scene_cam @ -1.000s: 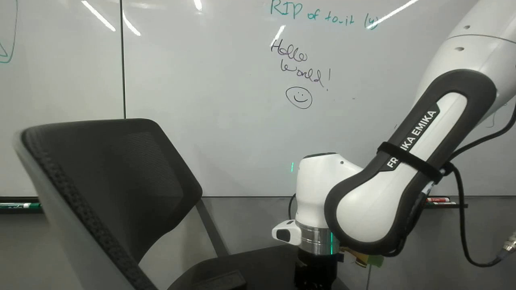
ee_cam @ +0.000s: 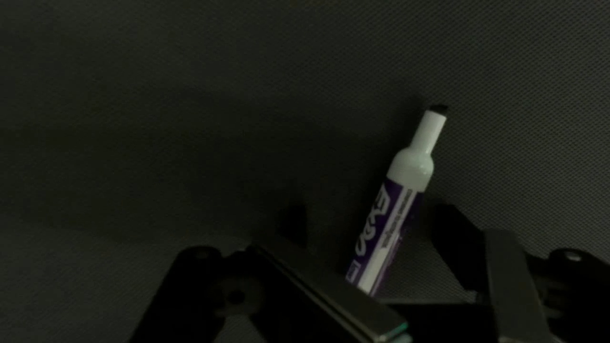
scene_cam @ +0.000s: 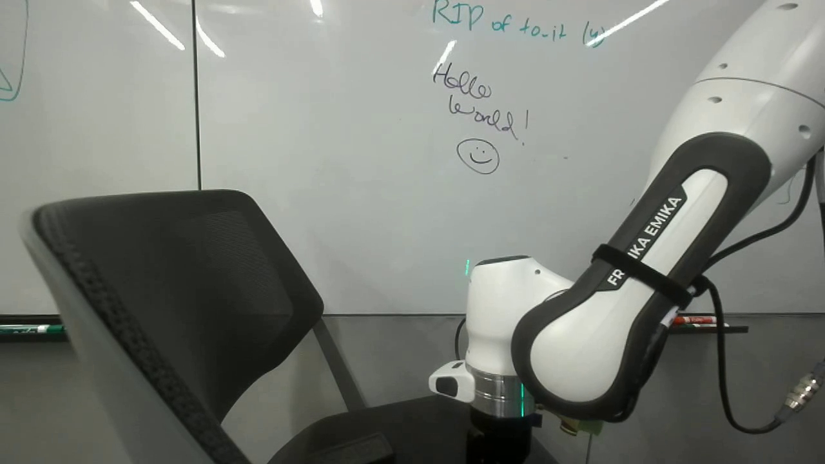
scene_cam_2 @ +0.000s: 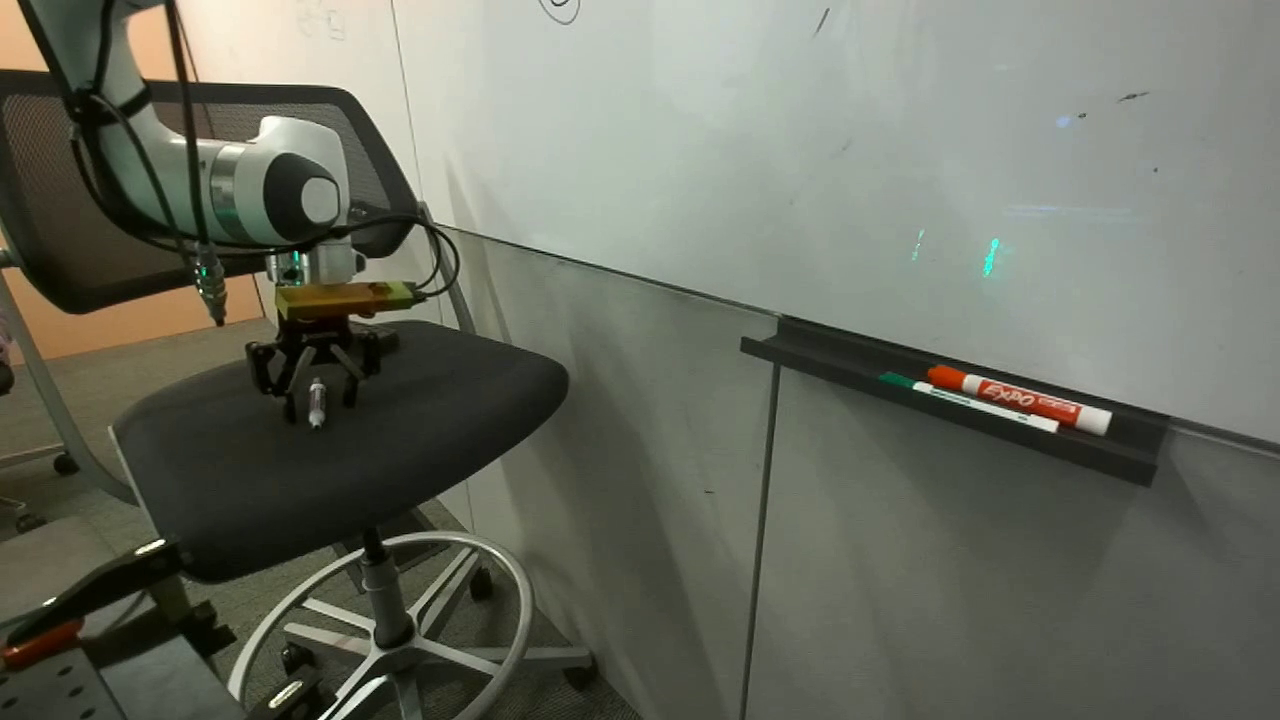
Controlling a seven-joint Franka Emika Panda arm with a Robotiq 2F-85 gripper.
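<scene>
A white Expo marker (ee_cam: 389,228) with a purple label lies on the dark chair seat (ee_cam: 143,114) in the wrist view. Its narrow white neck ends in a dark tip, pointing up and right; the lower end is hidden by the gripper's housing. My gripper is low over the seat with its fingers on either side of the marker. Dark gaps separate them from the barrel, so the fingers are apart and not gripping it. In exterior view 2 the gripper (scene_cam_2: 319,406) straddles the marker from above; exterior view 1 cuts off the fingertips.
The chair's backrest (scene_cam: 178,286) rises beside the arm. A whiteboard (scene_cam_2: 840,156) stands behind, with a tray (scene_cam_2: 1128,456) holding a red Expo marker (scene_cam_2: 1020,400) and a thin green-and-white marker (scene_cam_2: 984,406). The seat's front part is clear.
In exterior view 1 the arm has come down toward the seat and shifted slightly left. The chair stands where it was.
</scene>
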